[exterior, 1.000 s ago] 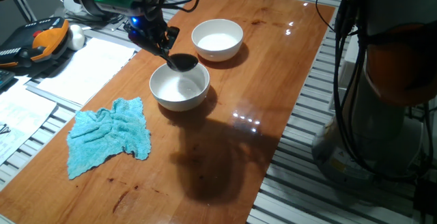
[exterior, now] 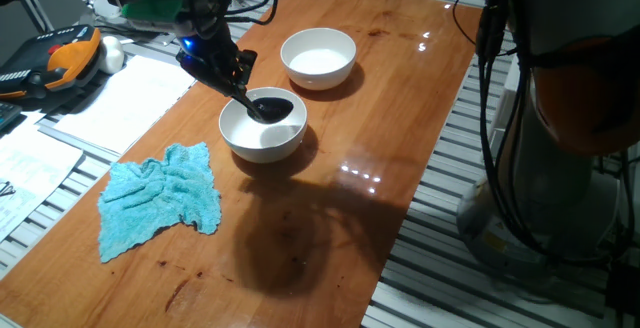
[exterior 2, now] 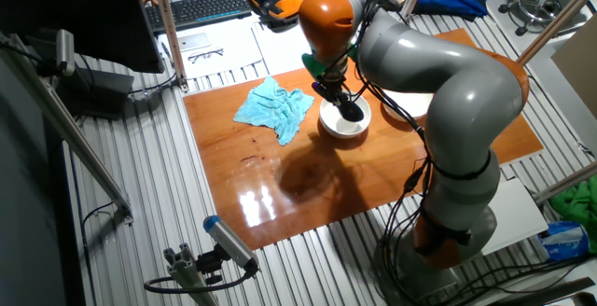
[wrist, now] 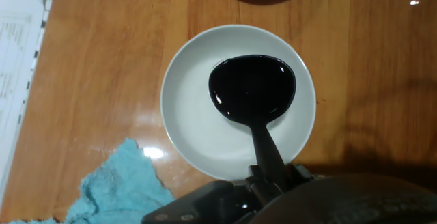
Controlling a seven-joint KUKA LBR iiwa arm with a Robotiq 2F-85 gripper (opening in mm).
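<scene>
A black ladle (exterior: 270,109) hangs with its round head over the near white bowl (exterior: 262,148), about level with the rim in exterior view 1. My gripper is shut on the ladle's handle, at the lower edge of the wrist view. From above, the ladle head (wrist: 252,87) covers the middle and upper right of the white bowl (wrist: 188,115). Whether the ladle touches the bowl cannot be told. A second white bowl (exterior: 318,58) stands farther back on the table, and its inside looks empty.
A crumpled turquoise cloth (exterior: 160,196) lies on the wooden table (exterior: 330,238) beside the near bowl. Papers (exterior: 125,98) and an orange-and-black device (exterior: 60,63) lie past the table's left edge. The table's near right part is clear.
The ladle has come down and slightly toward the viewer over the near bowl, its head tilting differently. My gripper and arm moved left and down with it. Bowls and cloth stayed put.
</scene>
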